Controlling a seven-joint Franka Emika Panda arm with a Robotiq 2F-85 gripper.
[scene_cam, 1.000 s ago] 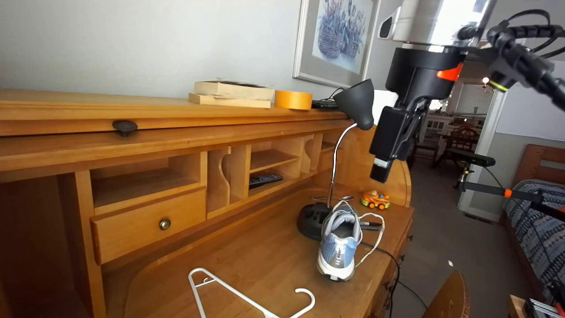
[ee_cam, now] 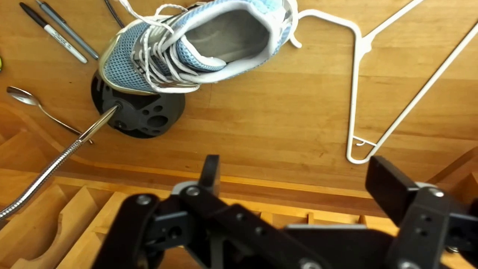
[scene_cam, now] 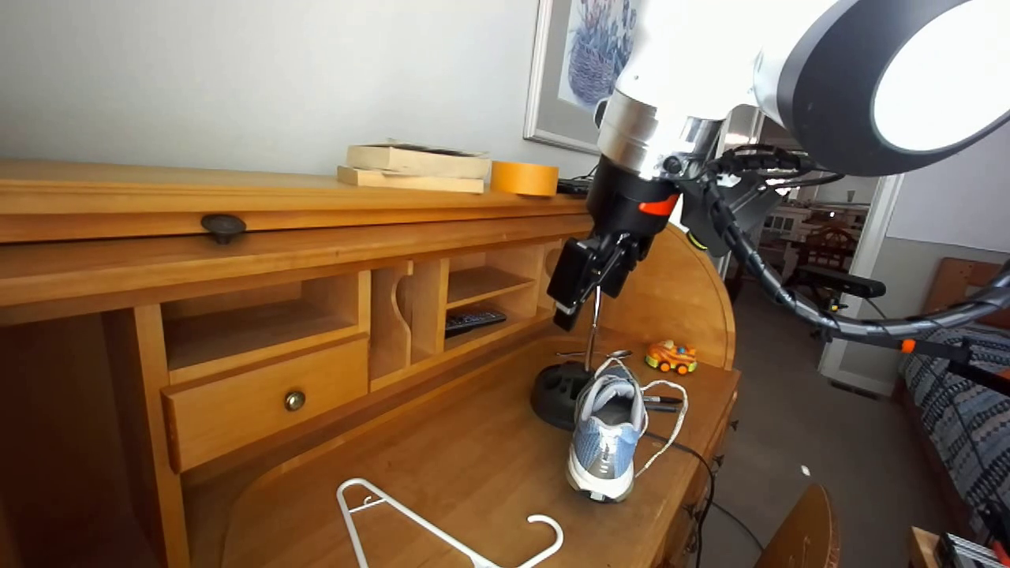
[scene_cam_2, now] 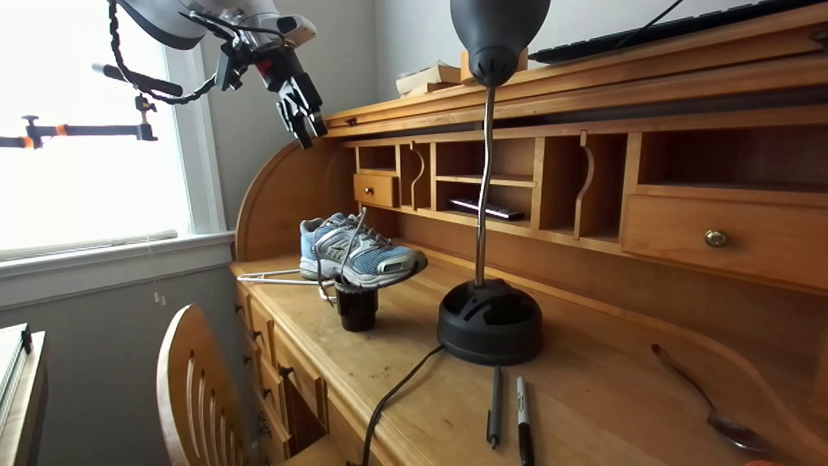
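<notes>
My gripper is open, with nothing between its fingers, high above the desk and in front of its cubbyholes. In exterior view 2 the gripper hangs well above the blue and grey shoe. That shoe rests tilted over a black cup, its toe raised. From the wrist view, the shoe lies at the top and its toe overlaps the black lamp base. A white hanger lies flat on the desk to the left of the shoe. The remote sits in a cubbyhole.
The lamp's thin neck rises beside the cubbyholes. A pen, a marker and a spoon lie around its base. An orange toy car stands by the desk's side panel. Books and orange tape are on top.
In exterior view 1 my arm and gripper have moved left and tilted, and they now cover the lamp's head. The shoe, hanger and toy car have stayed in place.
</notes>
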